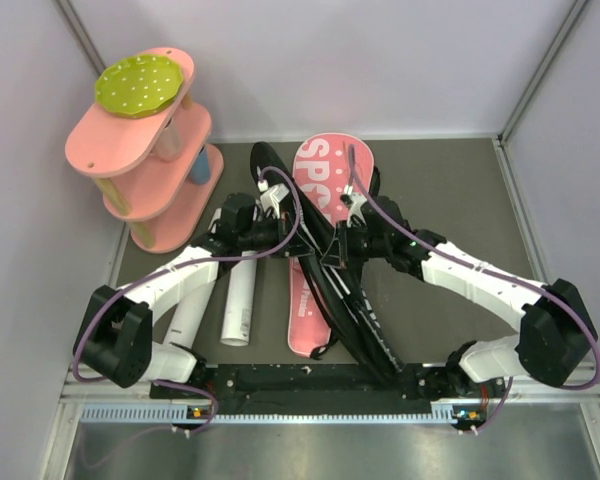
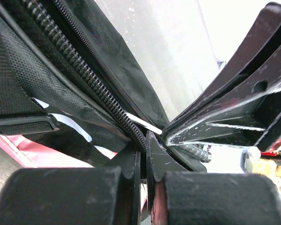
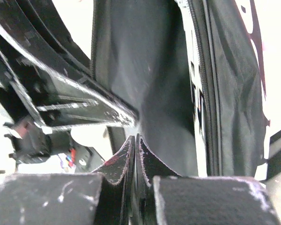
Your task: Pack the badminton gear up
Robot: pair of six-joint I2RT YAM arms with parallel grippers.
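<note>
A long black zipped bag point(image 1: 350, 320) stands diagonally in the middle, raised between both grippers. My left gripper point(image 1: 296, 246) is shut on the bag by its zipper point(image 2: 114, 108), as the left wrist view shows. My right gripper point(image 1: 335, 258) is at the bag just right of the left one; in the right wrist view its fingertips point(image 3: 130, 154) meet in front of the black fabric, and whether they are fully shut or slightly apart is unclear. A pink racket cover point(image 1: 325, 160) lies beneath and behind the bag.
White cylindrical tubes point(image 1: 238, 305) lie left of the bag, partly under my left arm. A pink three-tier shelf point(image 1: 130, 140) with a green dotted plate point(image 1: 138, 87) stands at the back left. The right side of the mat is clear.
</note>
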